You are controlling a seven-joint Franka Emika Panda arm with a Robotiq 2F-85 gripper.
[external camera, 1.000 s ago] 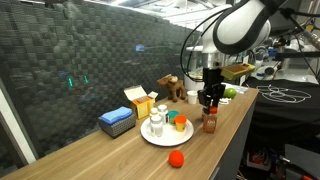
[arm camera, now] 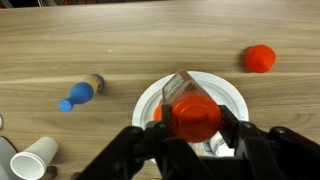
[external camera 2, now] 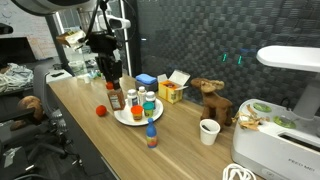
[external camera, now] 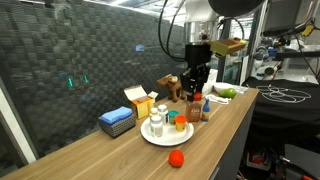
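Observation:
A brown bottle with an orange-red cap (arm camera: 195,117) is between the fingers of my gripper (external camera 2: 113,84), which is shut on it near the top. In exterior view 1 the bottle (external camera: 194,108) hangs upright just right of the white plate (external camera: 146,135). From the wrist, the cap covers part of the plate (arm camera: 236,95), and the bottle's body (arm camera: 180,86) shows above the cap. White jars (external camera: 156,129) and an orange cup (external camera: 181,123) stand on the plate. The bottle seems clear of the table, though its base is partly hidden by the other things.
A red ball (arm camera: 259,59) lies near the plate. A blue-capped bottle (external camera 2: 151,134) and a white cup (external camera 2: 209,130) stand on the other side. Behind are a yellow box (external camera: 141,101) and a toy deer (external camera 2: 214,100). The wooden table's left part (external camera: 90,160) is free.
In exterior view 1 my gripper has risen and moved left, carrying the bottle a little closer to the plate. The plate and ball have stayed put.

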